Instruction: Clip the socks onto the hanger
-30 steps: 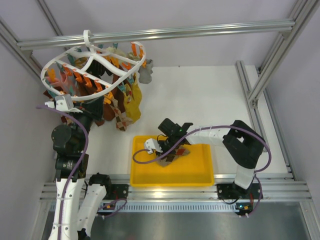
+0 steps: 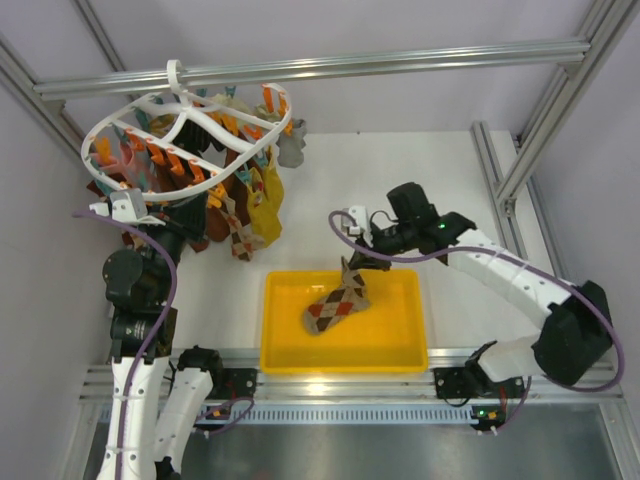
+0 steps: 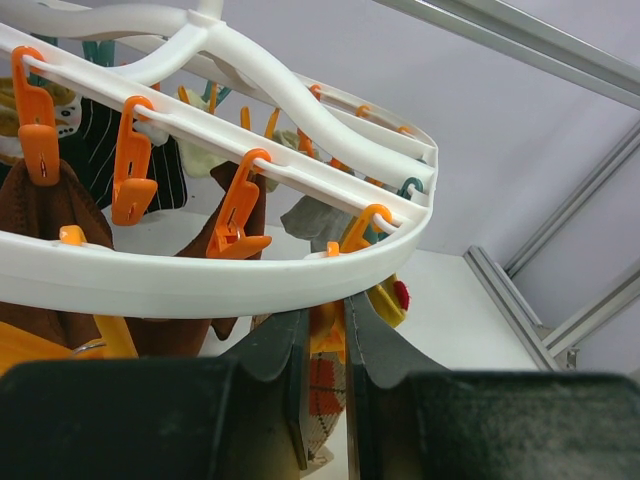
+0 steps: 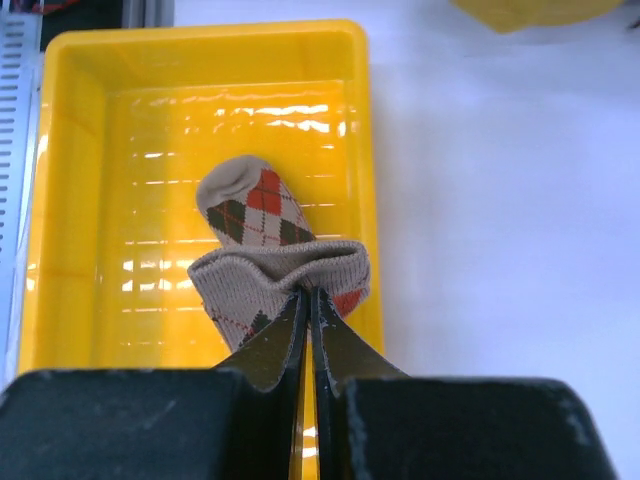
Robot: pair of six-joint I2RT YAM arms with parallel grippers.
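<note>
The white round hanger [image 2: 215,182] with orange and teal clips and hanging socks fills the upper left. My left gripper is at its front rim, its fingers closed around an orange clip [image 3: 328,316]. An argyle sock [image 2: 335,305] rises from the yellow bin in the top view, its upper end in my shut right gripper [image 2: 365,262]. In the right wrist view, the sock's ribbed cuff [image 4: 270,268] is pinched at the fingertips, with the toe hanging over the bin.
The yellow bin [image 2: 290,350] lies at front centre. The white table [image 2: 420,170] is clear behind and right of it. A metal rail [image 2: 380,62] crosses above the back, and metal frame posts stand at the sides.
My right gripper has risen from inside the bin toward the back right, drawing the sock's end up with it. The left arm looks unchanged in the top view.
</note>
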